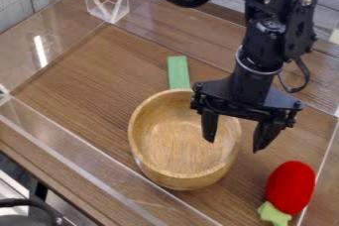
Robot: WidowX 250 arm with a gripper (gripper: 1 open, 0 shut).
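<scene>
My black gripper (245, 121) hangs open above the right part of a tan bowl (172, 151), with the bowl's right rim seen between its fingers. A red oval object (290, 189) with a pale green piece (275, 213) at its lower end lies at the bottom right. A green block (177, 72) lies behind the bowl, partly hidden by it or close against it.
A clear plastic V-shaped stand (109, 2) stands at the top left. The wooden table (73, 96) is clear on the left. A dark cable hangs by the arm on the right.
</scene>
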